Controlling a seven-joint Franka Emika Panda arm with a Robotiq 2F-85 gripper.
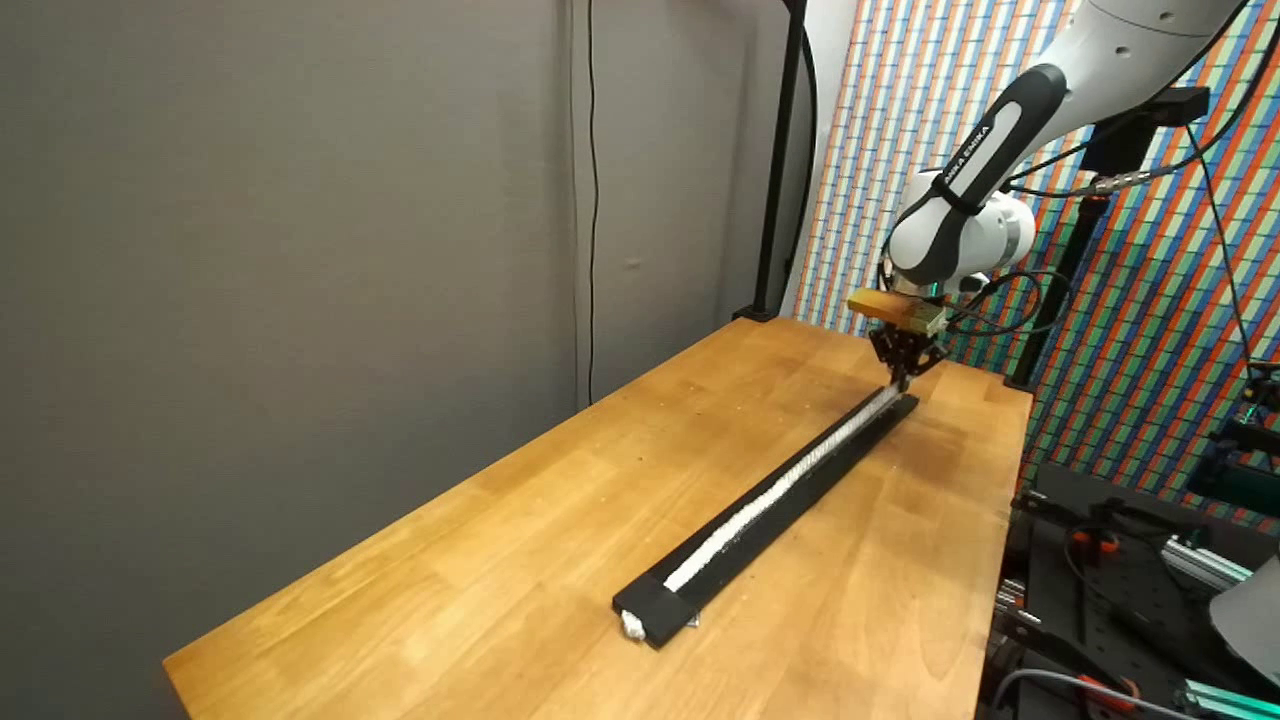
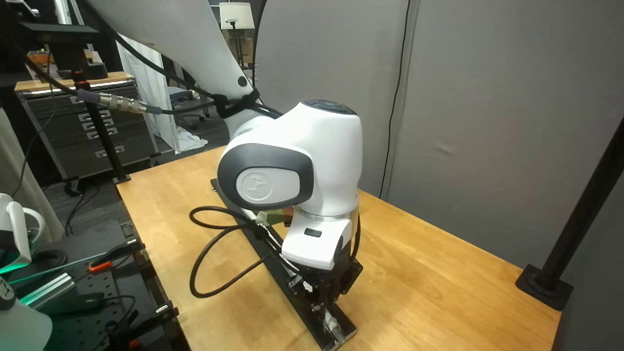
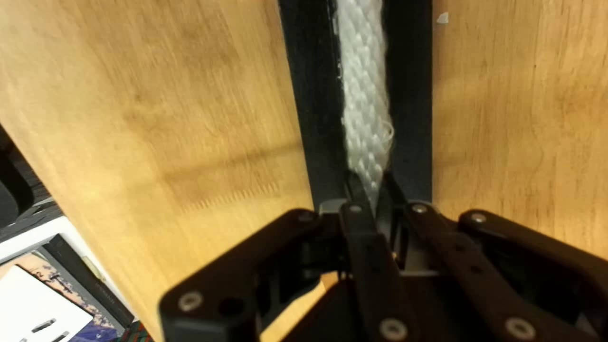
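A white braided rope runs nearly straight along the middle of a long black channel bar on the wooden table. At the bar's near end in exterior view 1, the rope passes beneath a black cover and its tip sticks out. At the far end my gripper is low over the bar, shut on the rope. The wrist view shows the rope entering between the narrow dark fingers, above the black bar. Whether the rope sits fully down in the groove by the fingers cannot be told.
Wooden table is clear on both sides of the bar. Black posts stand at the far corners, one with its base on the tabletop. A loop of black cable hangs from the wrist. A grey wall borders one long edge.
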